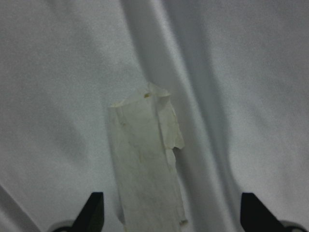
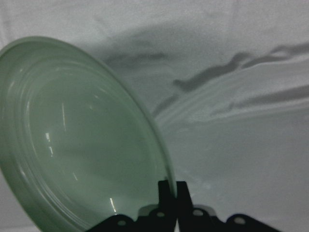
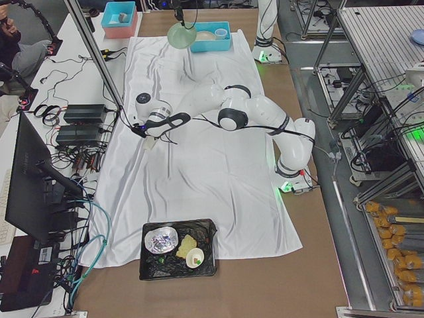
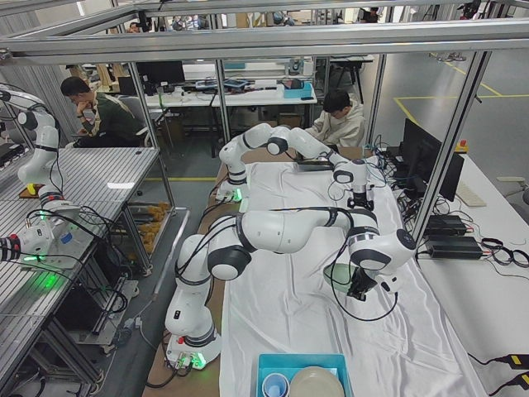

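A pale green plate [image 3: 181,36] is raised near the blue bin [image 3: 211,46] at the far end in the camera left view; in the right wrist view my right gripper is shut on the rim of the plate [image 2: 82,130], white cloth beneath it. My left gripper hangs over the white cloth [image 1: 256,96], its two fingers apart, above a strip of pale crumpled paper or tape [image 1: 145,159] lying on the cloth.
A black tray [image 3: 161,270] at the near end holds a foil-like dish, a yellow item and a small bowl [image 3: 195,258]. The blue bin holds a cup and a round dish. Monitor and cables line the left edge. The cloth's middle is mostly clear.
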